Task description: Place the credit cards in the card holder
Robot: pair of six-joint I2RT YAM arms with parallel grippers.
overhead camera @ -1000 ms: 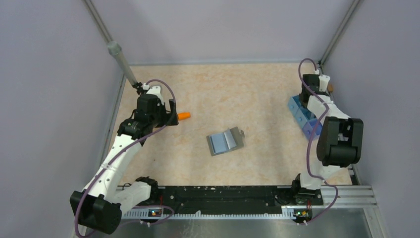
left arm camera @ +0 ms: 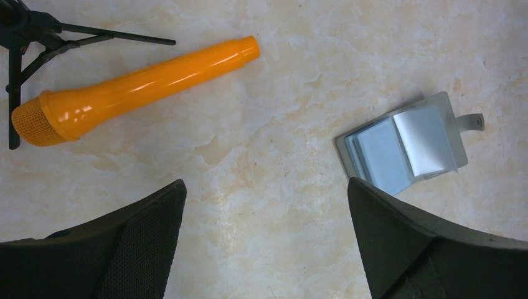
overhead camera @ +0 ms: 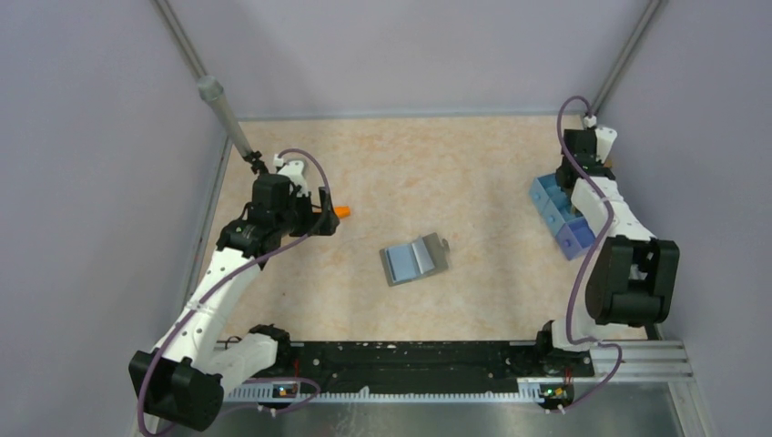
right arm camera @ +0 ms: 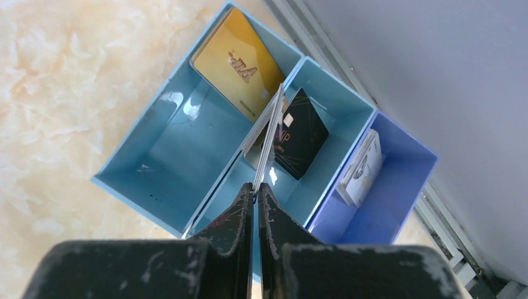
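Observation:
The grey card holder lies opened out on the middle of the table. Its pale clear pockets show in the left wrist view. In the right wrist view, my right gripper is shut on a thin card, seen nearly edge-on above the middle compartment of the blue box. Below it a black card leans in that compartment. A gold card lies in the left compartment. My left gripper stands open and empty, left of the holder.
An orange microphone lies near the left gripper, beside a small black tripod. The box's purple compartment holds a small stack of white cards. The table between box and holder is clear.
Over the box, my right arm has shifted toward the back right. The left arm has moved only slightly. The holder lies unmoved.

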